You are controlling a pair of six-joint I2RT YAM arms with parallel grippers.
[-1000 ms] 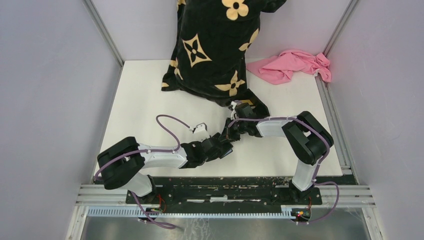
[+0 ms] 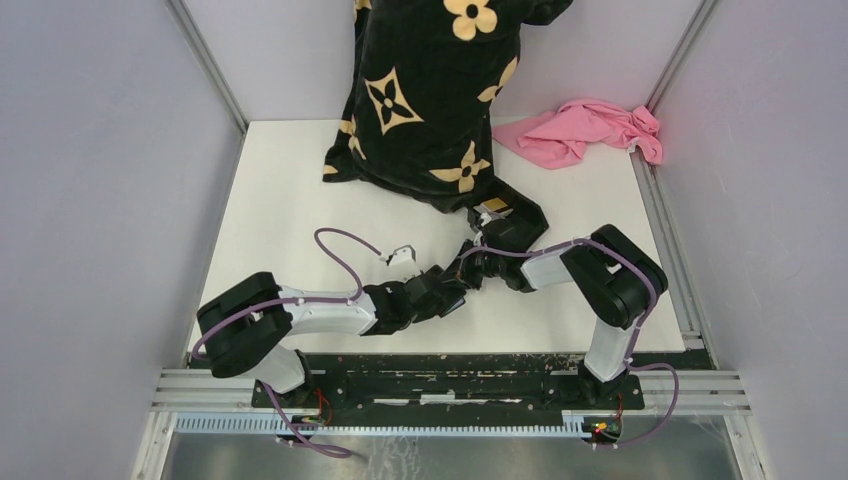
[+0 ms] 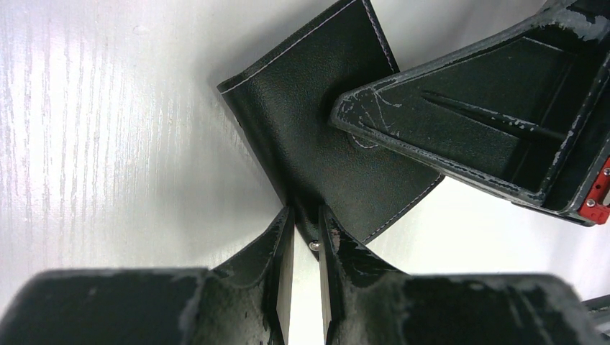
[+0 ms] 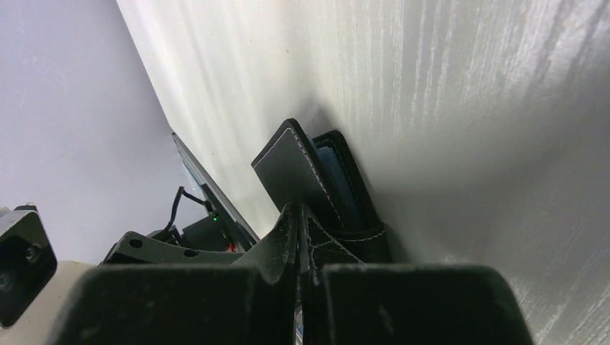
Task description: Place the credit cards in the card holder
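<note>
A black leather card holder (image 3: 324, 158) lies on the white table. In the left wrist view my left gripper has its fingertips at the holder's lower edge, slightly apart; whether it grips the edge is unclear. In the right wrist view the holder (image 4: 302, 172) shows an upright flap and a bluish layer inside, probably part of its contents. My right gripper is shut, its tips against the holder, with nothing seen between them. From above, both grippers meet over the holder, which is largely hidden.
A black tray (image 2: 525, 215) with a yellowish item is behind the right arm. A patterned dark cloth (image 2: 420, 120) covers the back middle, and a pink cloth (image 2: 580, 135) lies at back right. The table's left part is clear.
My right arm and gripper have moved a little toward the front of the table. The left arm is almost unchanged.
</note>
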